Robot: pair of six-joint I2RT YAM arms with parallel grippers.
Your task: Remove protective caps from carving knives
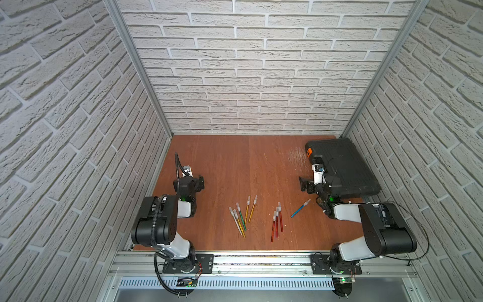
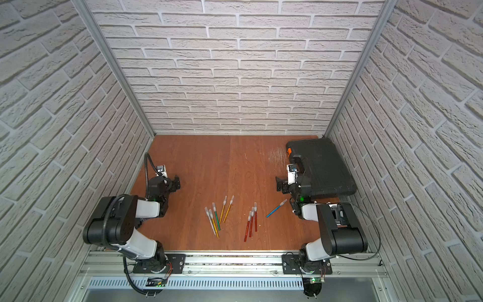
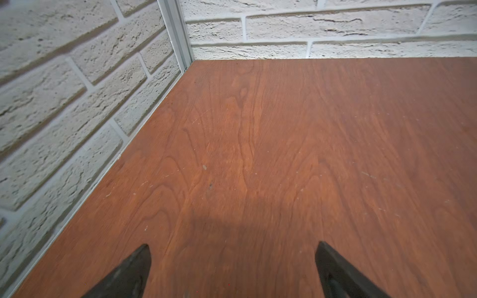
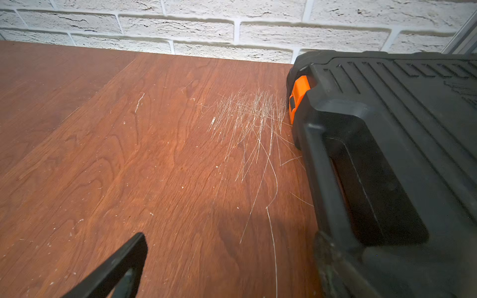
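Several slim knives with pale caps on their far ends lie on the front middle of the table. In the top left view, a green knife [image 1: 243,221], yellow knives [image 1: 251,214] and a pale one [image 1: 236,222] form the left group. Red knives [image 1: 273,232] lie to the right of them, and a blue knife [image 1: 298,210] rests at a slant nearer the right arm. My left gripper is open and empty above the table's left side. Open as well, my right gripper has nothing between its fingers and is beside the black case, away from the knives.
A black case [image 1: 342,161] with an orange latch [image 4: 299,94] fills the back right of the table. Fine scratches or bristles [image 4: 248,114] show beside it. The table's middle and back [image 1: 236,156] are otherwise bare.
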